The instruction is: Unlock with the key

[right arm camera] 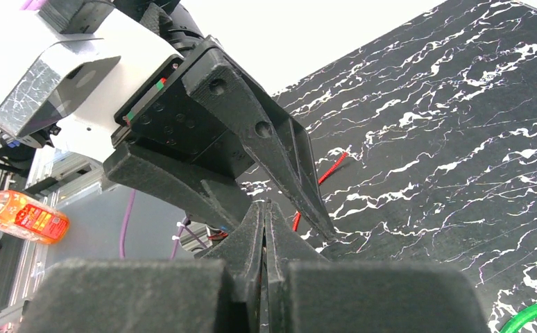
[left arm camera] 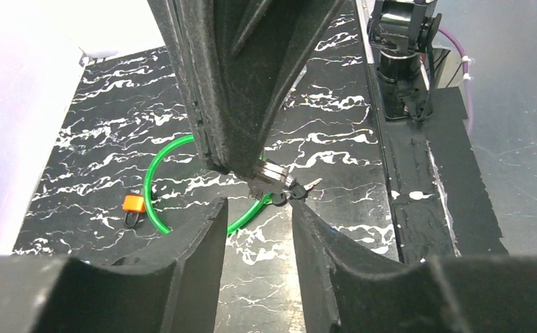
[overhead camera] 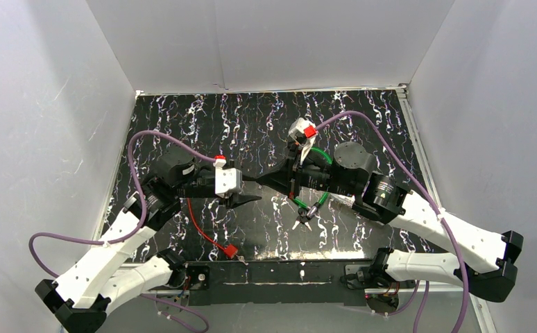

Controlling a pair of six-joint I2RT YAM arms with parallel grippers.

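Note:
A green cable lock lies on the marbled table under my right arm, its metal barrel and keys toward the front. A red cable lock with a small key lies front left. My left gripper stands open above the table; in the left wrist view its fingers are apart with nothing between them. Facing it closely, my right gripper is shut, its tips pressed together between the left gripper's spread fingers in the right wrist view. No key shows between them.
An orange item with a black ring lies by the green loop. An orange-labelled bottle appears beyond the table. Grey walls enclose the sides and back. The two grippers nearly touch mid-table.

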